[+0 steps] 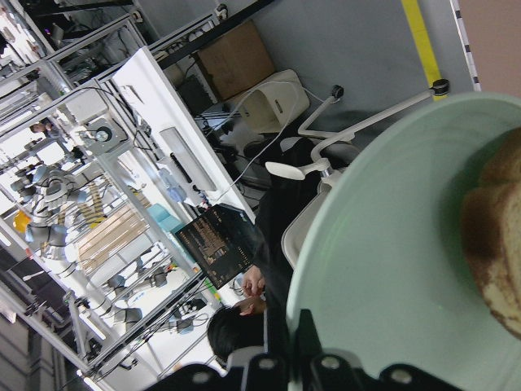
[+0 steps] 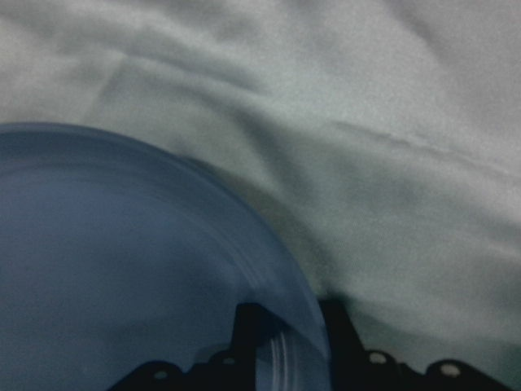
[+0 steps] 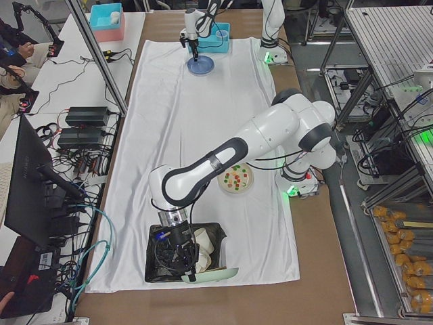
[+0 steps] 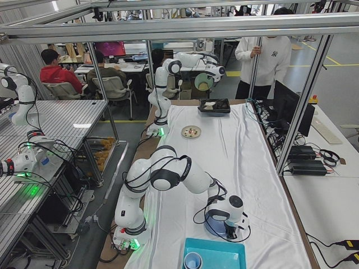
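My left gripper is shut on a pale green plate (image 1: 383,269), held tilted above a black bin (image 3: 153,274) with pale pieces in it; bread (image 1: 496,244) shows on the plate in the left wrist view. The plate (image 4: 202,82) is raised in the camera right view. At the other end of the table, my right gripper is open around the rim of a blue plate (image 2: 114,244), which lies on the white cloth.
A beige plate with small colored pieces (image 4: 190,131) lies near the left arm. A turquoise tray (image 4: 213,246) holding a cup (image 4: 192,260) sits beside the right arm. The middle of the cloth (image 3: 176,115) is clear.
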